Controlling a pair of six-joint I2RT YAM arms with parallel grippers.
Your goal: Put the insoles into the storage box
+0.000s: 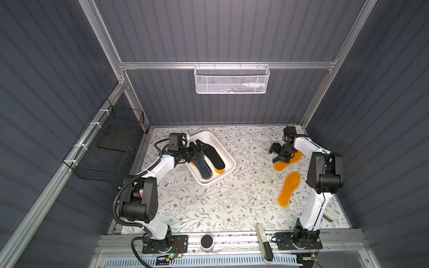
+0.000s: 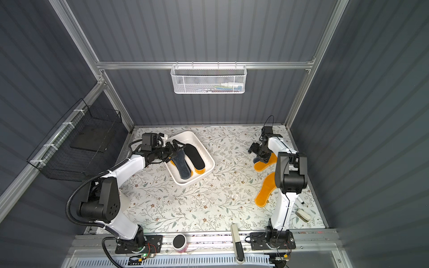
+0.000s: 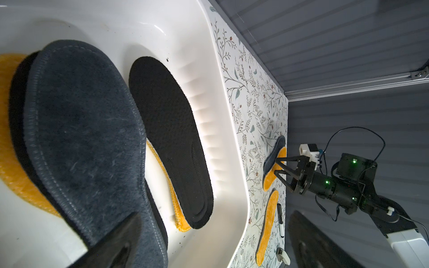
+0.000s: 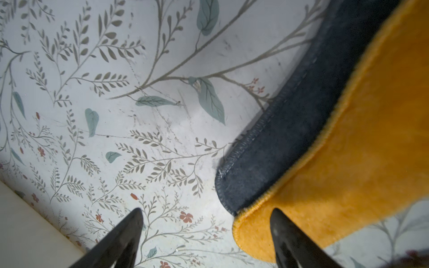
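Note:
The white storage box point(image 1: 230, 163) holds several insoles, among them a dark blue-grey insole point(image 3: 85, 120) and a black insole point(image 3: 172, 129) with orange edges showing beneath. My left gripper stands open over the box's left side, nothing between its fingers. At the right of the table a dark blue insole point(image 4: 286, 129) lies partly under an orange insole point(image 4: 357, 165). Just above this pair is my open right gripper, the orange tip near one of its fingers point(image 4: 290, 241). Nearer the front lies another orange insole point(image 1: 288, 189), apart from the pair.
A white mesh basket point(image 1: 232, 80) hangs on the back wall, and a black wire basket point(image 1: 120, 143) on the left. A small pale brush-like object point(image 2: 303, 215) lies at the front right. Patterned table between box and loose insoles is clear.

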